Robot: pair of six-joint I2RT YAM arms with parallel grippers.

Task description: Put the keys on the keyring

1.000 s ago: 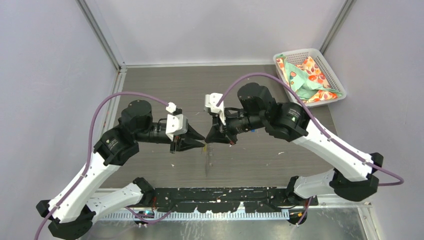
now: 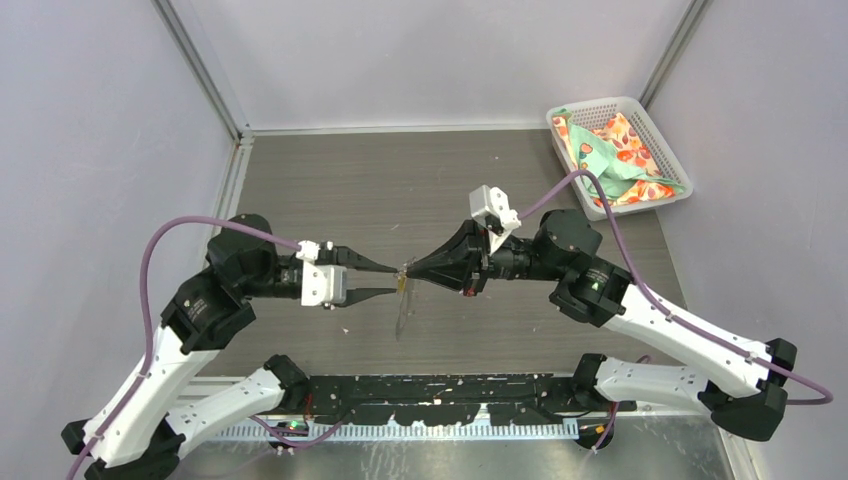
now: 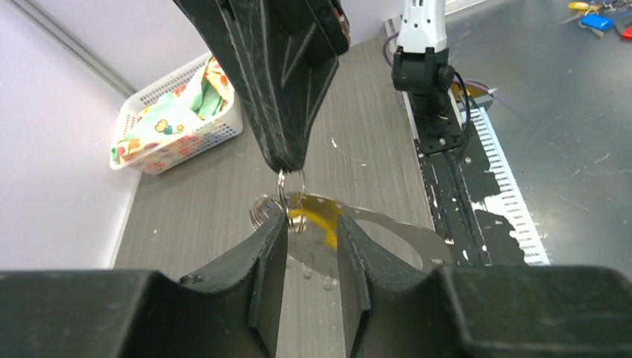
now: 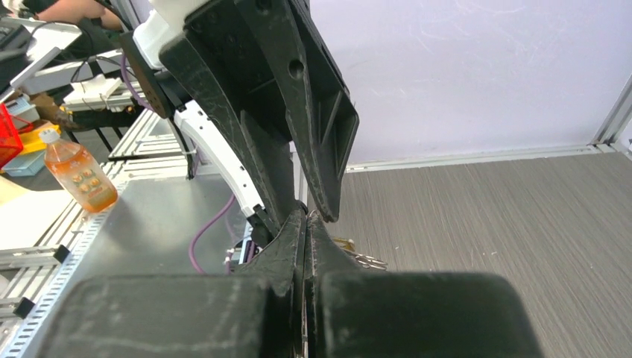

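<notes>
In the left wrist view, a thin metal ring (image 3: 282,188) hangs from the tip of my right gripper, whose fingers are shut on it. Below the ring, a yellow-marked bunch (image 3: 322,218) with loops and a long thin blurred piece hangs freely; its separate keys are hard to make out. My left gripper (image 2: 396,281) points at this bunch from the left, its fingers apart and its tips just short of it. Nothing shows gripped between them. From the right wrist view, a little of the hanging metal (image 4: 367,261) appears behind the fingertips.
More keys with yellow, blue (image 3: 596,22) and red covers lie on the metal surface in the left wrist view. A white basket (image 2: 683,192) with patterned cloth stands at the back right. The wooden floor (image 2: 340,180) around the grippers is mostly clear.
The left gripper has pulled back left from the right gripper and opened. The right arm has shifted right and turned. The hanging bunch now sits slightly further left, its long piece swinging.
</notes>
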